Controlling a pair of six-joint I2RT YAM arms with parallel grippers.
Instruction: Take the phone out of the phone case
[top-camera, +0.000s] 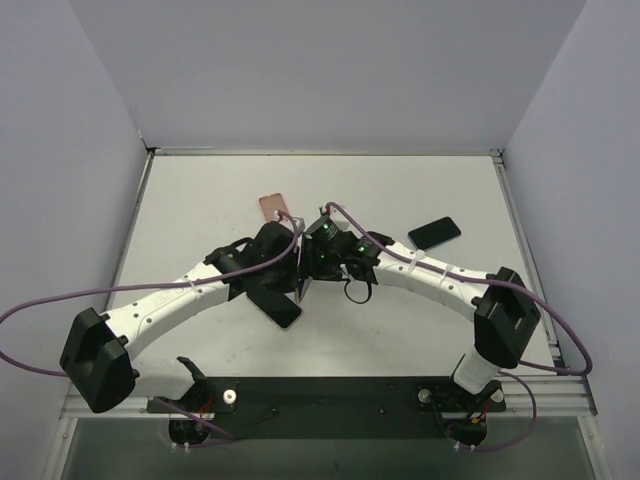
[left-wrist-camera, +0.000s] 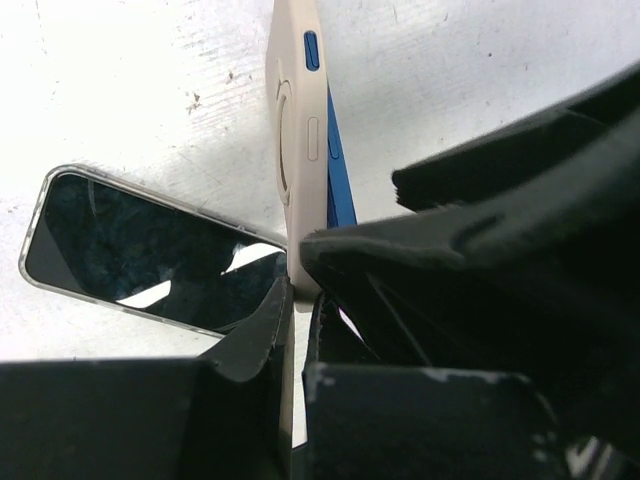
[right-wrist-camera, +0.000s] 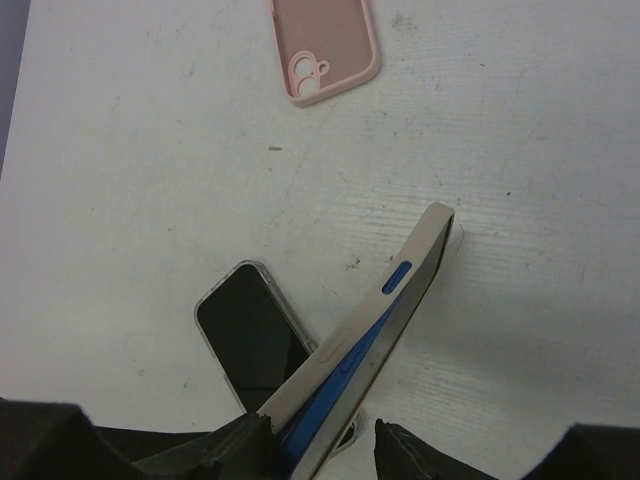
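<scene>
A beige phone case (right-wrist-camera: 420, 250) with a blue phone (right-wrist-camera: 335, 385) partly inside is held upright between the grippers near the table's middle. In the left wrist view my left gripper is shut on the case. My right gripper is at the case too, in the top view facing the left one. In the right wrist view its fingers stand part open around the case and phone; whether they grip is hard to see. The phone's blue edge shows along the case's opening.
A clear-cased black phone (top-camera: 273, 308) lies below the grippers, a pink case (top-camera: 273, 203) behind them, and another dark phone (top-camera: 434, 232) at the right. The table's front right is clear.
</scene>
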